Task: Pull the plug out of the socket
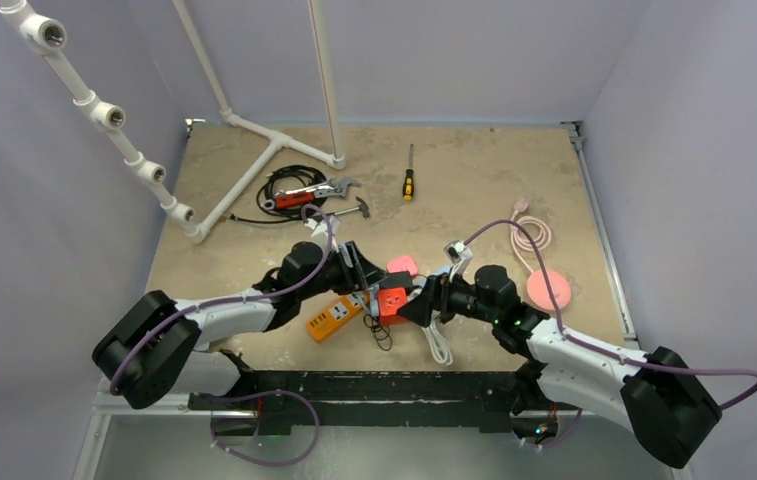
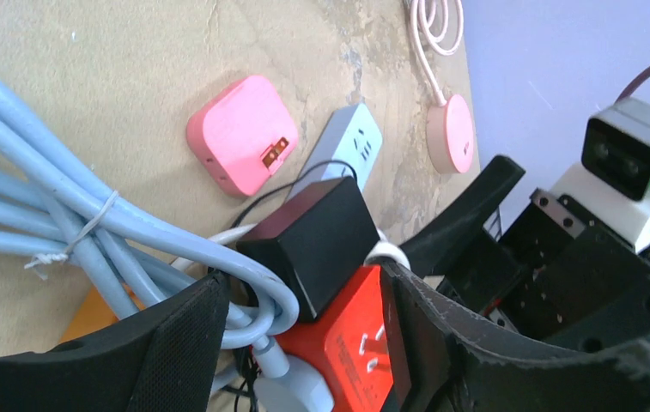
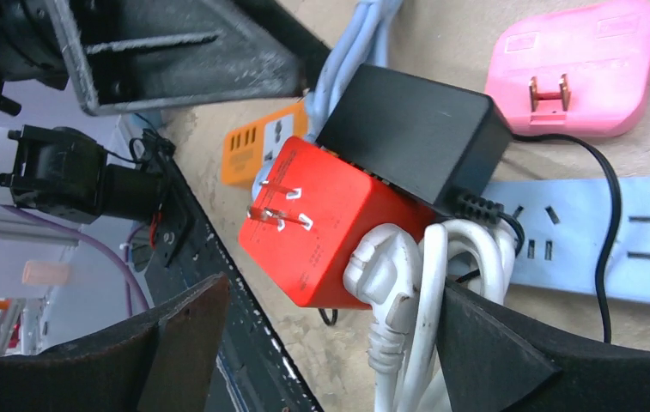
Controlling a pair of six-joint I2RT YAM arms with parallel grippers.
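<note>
The red socket cube (image 3: 304, 240) lies beside a black adapter (image 3: 407, 129), both between my grippers. A white plug with cable (image 3: 381, 275) sits against the cube's right side, between the fingers of my right gripper, which looks part open. A light blue cable bundle with its plug (image 2: 271, 356) reaches the cube; my left gripper is over them, its fingers apart around the bundle and cube. Whether either gripper touches what lies between its fingers I cannot tell.
Nearby lie an orange power strip (image 1: 329, 320), a pink charger (image 2: 235, 129) and a blue strip (image 3: 613, 240). A screwdriver (image 1: 409, 180), coiled tools and a white pipe frame stand farther back. A pink round puck (image 1: 548, 289) is at the right.
</note>
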